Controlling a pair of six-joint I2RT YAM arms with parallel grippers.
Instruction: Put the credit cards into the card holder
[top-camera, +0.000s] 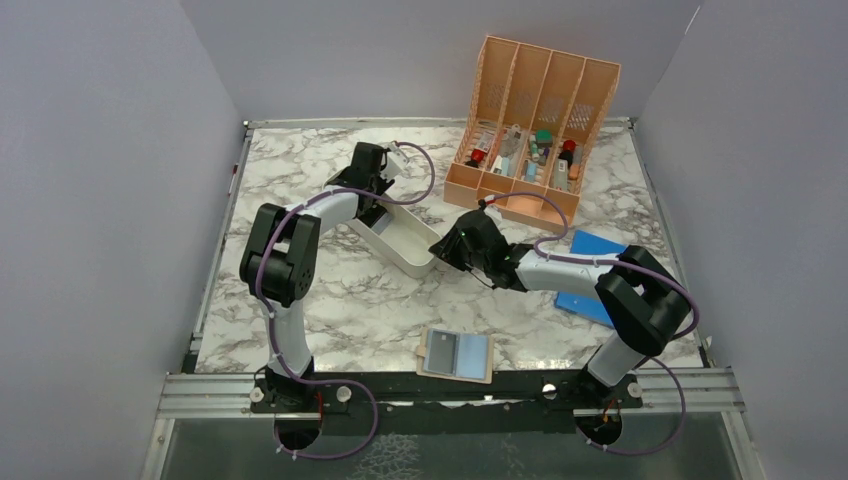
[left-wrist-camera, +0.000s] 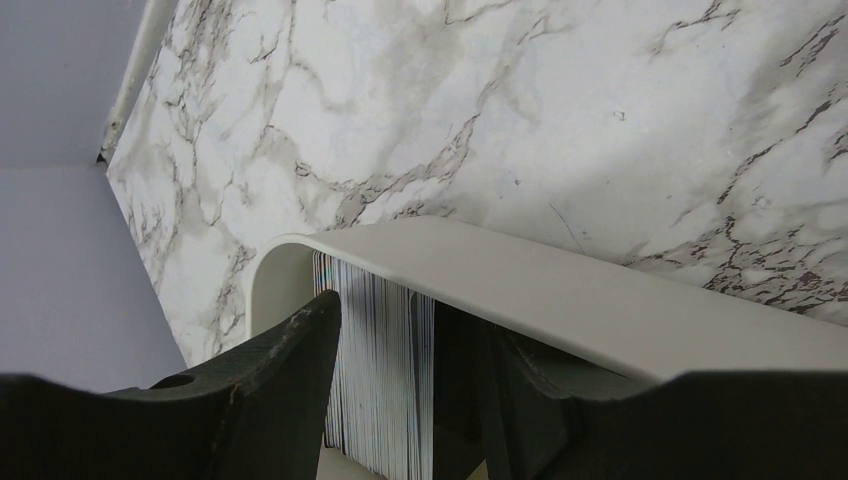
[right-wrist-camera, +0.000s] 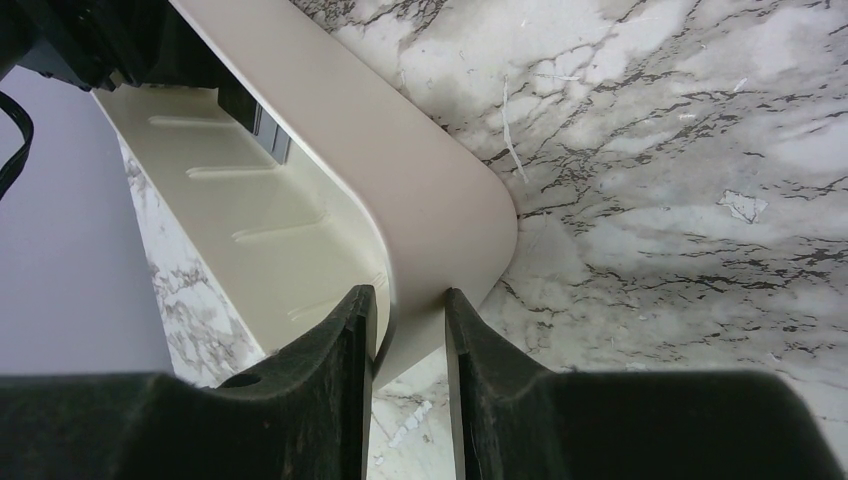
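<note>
A long cream box (top-camera: 402, 250) lies at a slant on the table, with a stack of thin cards (left-wrist-camera: 375, 350) standing on edge near its far end. Over that end, my left gripper is open, its fingers reaching down into the box; one overlaps the stack's outer side, and a dark gap shows between the stack and the other. My right gripper is open astride the box's near-end wall, one finger inside, one outside. Near the front edge lies a flat tan piece (top-camera: 455, 377) with grey and light-blue panels; whether these are cards is unclear.
An orange compartment organiser (top-camera: 460, 196) with small bottles and other items stands at the back right. Beneath the right arm lies a blue flat object (top-camera: 597, 243). Bare marble (top-camera: 350, 320) is free at the front left.
</note>
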